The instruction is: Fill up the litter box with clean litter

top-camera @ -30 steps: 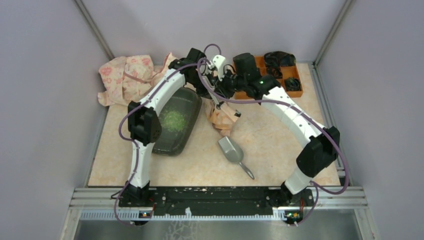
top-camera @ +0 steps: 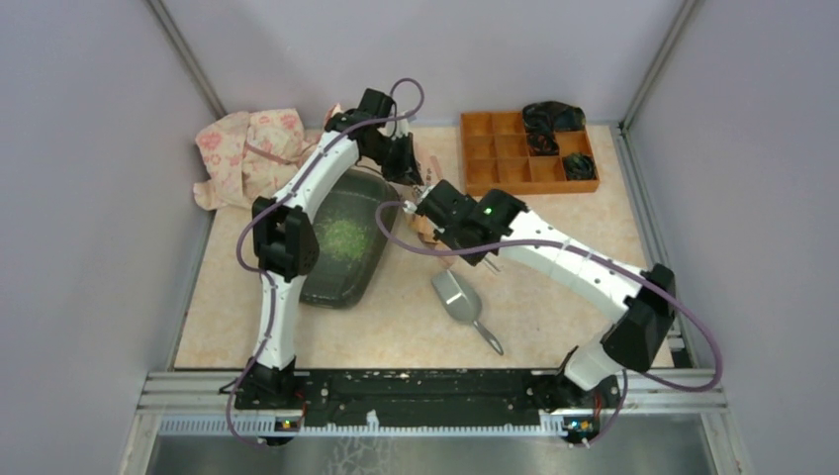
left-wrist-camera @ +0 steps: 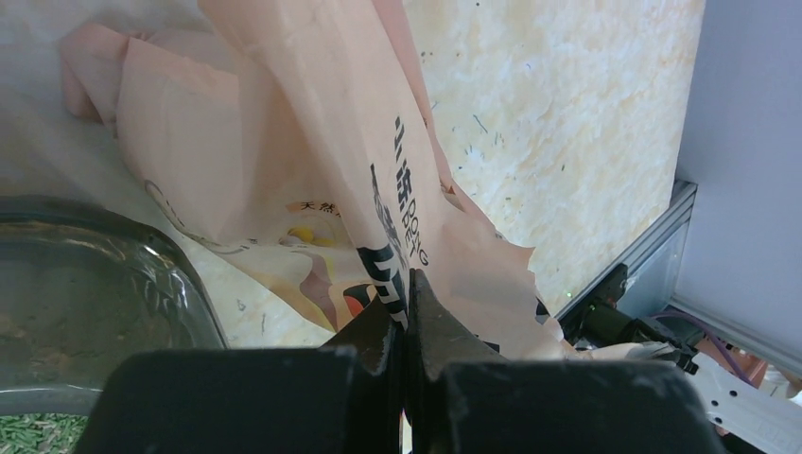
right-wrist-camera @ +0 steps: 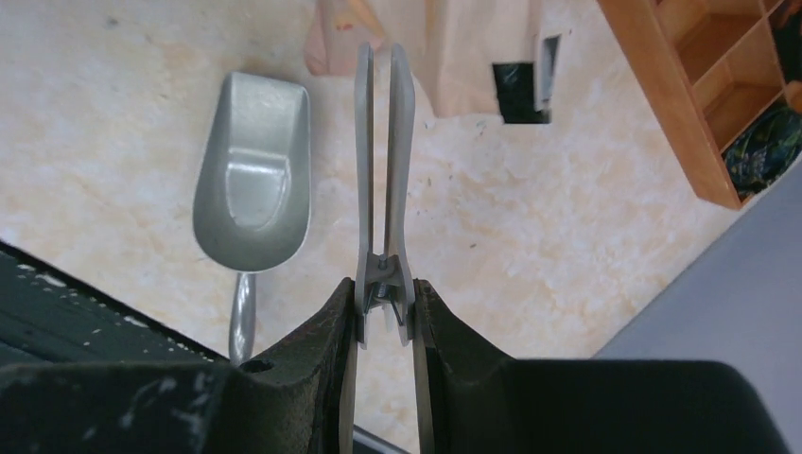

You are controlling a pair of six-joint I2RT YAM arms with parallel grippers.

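A peach litter bag (left-wrist-camera: 312, 123) with dark lettering rises in a fold to my left gripper, which is shut on its thin film. From above, the bag (top-camera: 423, 226) is partly covered by both arms. To its left lies the dark green litter box (top-camera: 331, 282), a patch of green litter (top-camera: 343, 239) on its floor. My right gripper is shut on a grey long-armed bag clip (right-wrist-camera: 405, 123). Its arms stand slightly apart with nothing between them, clear of the bag. In the top view the right gripper's fingertips are largely hidden.
A grey scoop (right-wrist-camera: 253, 170) lies on the table by the front. An orange compartment tray (top-camera: 480, 148) with dark bundles stands at the back right. Pink patterned cloth (top-camera: 247, 158) is heaped at the back left. The right front of the table is clear.
My right gripper has come away from the bag's top and swung toward the front, now over the bag's right side. The left arm has barely shifted, and the bag stays at it.
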